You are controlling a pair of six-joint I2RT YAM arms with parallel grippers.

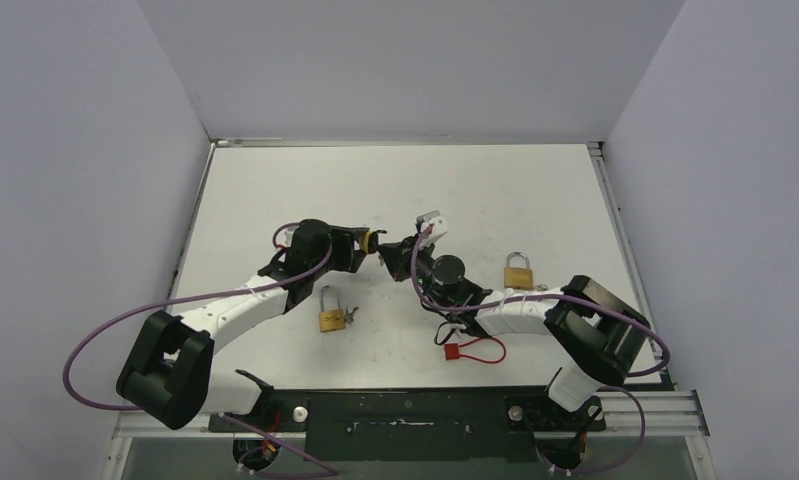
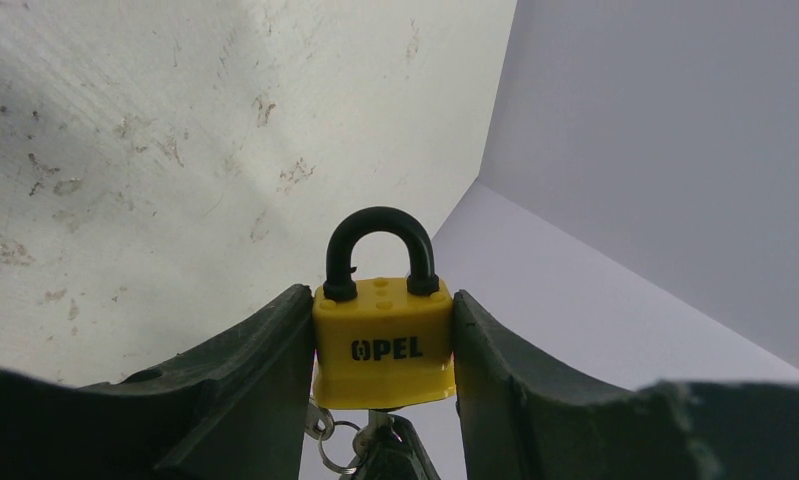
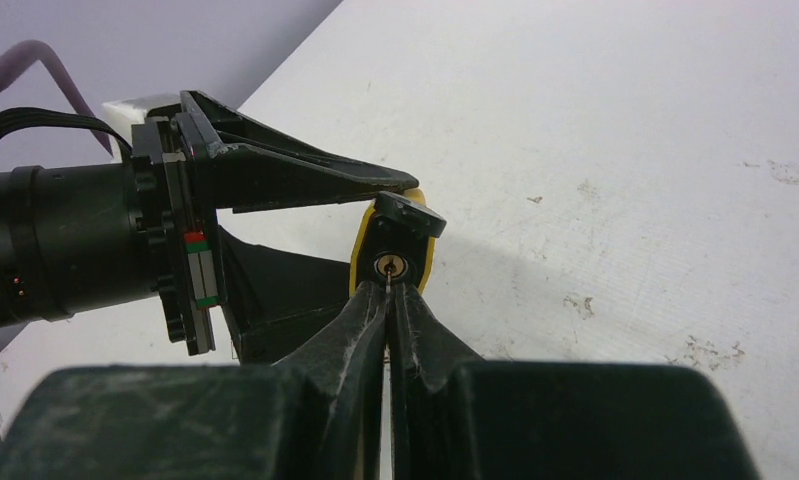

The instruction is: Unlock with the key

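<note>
A yellow OPEL padlock (image 2: 383, 348) with a black shackle (image 2: 380, 222) is clamped between the fingertips of my left gripper. Its dark underside, with a round brass keyhole (image 3: 390, 266), faces my right gripper in the right wrist view. That gripper is shut on a thin key (image 3: 388, 281), of which only a sliver shows at the keyhole; whether the blade is inside, I cannot tell. Below the padlock in the left wrist view hangs a key ring (image 2: 337, 448). From above, the right gripper (image 1: 392, 260) points at the padlock from the right.
On the white table lie a brass padlock (image 1: 332, 320) with small keys (image 1: 350, 315), another brass padlock (image 1: 518, 277) at right, and a red seal with a wire loop (image 1: 452, 352) near the front. The table's back half is clear.
</note>
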